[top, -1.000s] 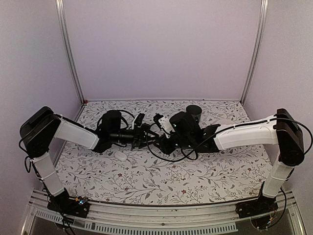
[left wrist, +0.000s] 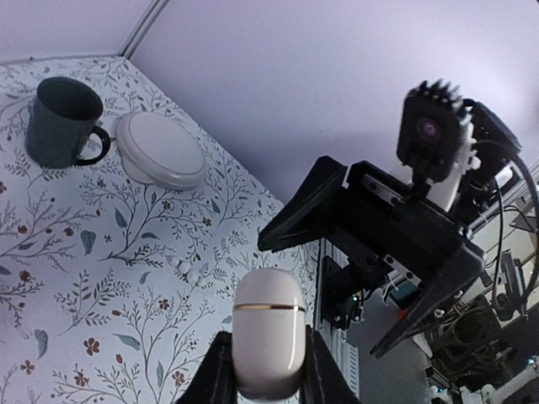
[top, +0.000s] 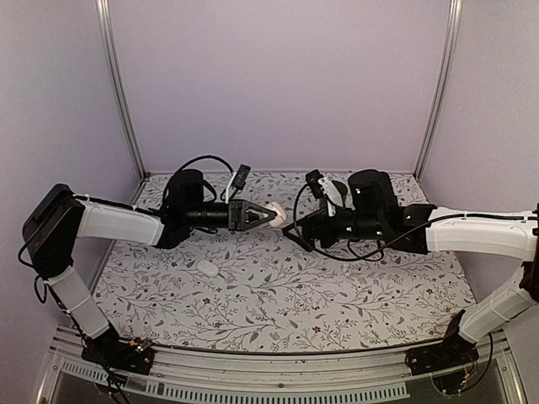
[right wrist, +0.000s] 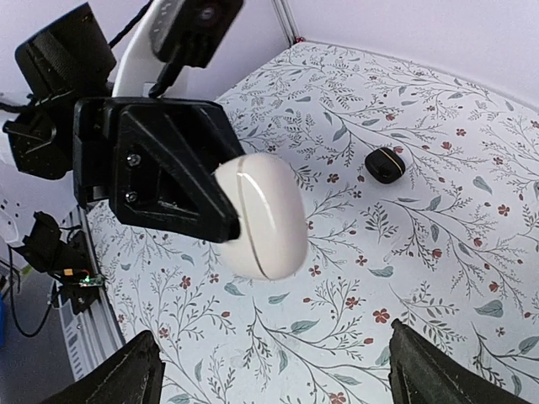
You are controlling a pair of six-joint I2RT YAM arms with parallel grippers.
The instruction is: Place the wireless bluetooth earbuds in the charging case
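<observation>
A white charging case with a thin seam across it is held up in mid-air by my left gripper, which is shut on it. In the left wrist view the case looks closed and fills the space between the fingers. My right gripper is just to the right of the case and lower, apart from it; in the right wrist view its fingers stand wide open with nothing between them. Small white pieces lie on the floral table; they are too small to tell clearly.
A dark mug and a white round-edged object stand behind the right arm. A small white item lies at the left of the table, and a small black case with a gold band is seen in the right wrist view. The front of the table is mostly clear.
Both grippers have risen from close together; the right one has drawn away to the right, and the case in my left gripper now shows clearly between them.
</observation>
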